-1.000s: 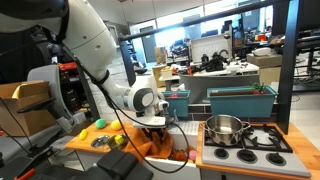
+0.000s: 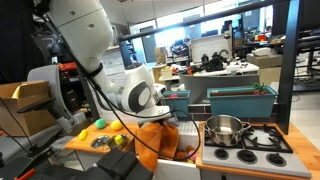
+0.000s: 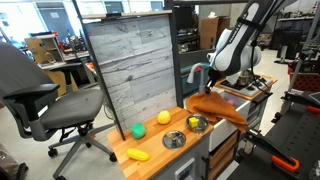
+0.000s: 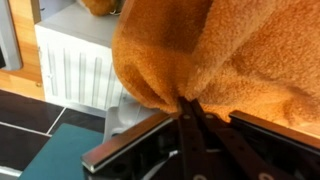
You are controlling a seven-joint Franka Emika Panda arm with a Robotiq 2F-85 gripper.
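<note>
An orange towel (image 2: pixel 155 142) hangs in bunched folds below my gripper (image 2: pixel 155 120), near the front of the counter. In the wrist view the towel (image 4: pixel 150 65) fills most of the upper right. Its folds gather at the tips of my gripper, which is shut on a pinch of cloth. Seen from the other side, the towel (image 3: pixel 215 107) spreads over the counter's front part, beside the small bowls. My gripper's fingers are hard to make out in both exterior views.
A steel pot (image 2: pixel 226 129) and a grey stove with black burners (image 2: pixel 252 148) stand to the right. Yellow and green toy foods (image 3: pixel 167 117) lie on the wooden counter. A white ribbed rack (image 4: pixel 75 65) is beside the towel. A teal box (image 2: pixel 240 104) stands behind.
The arm has come left and closer to exterior view 1. The towel has shifted with it and now hangs more bunched, uncovering more of the white rack area on the right.
</note>
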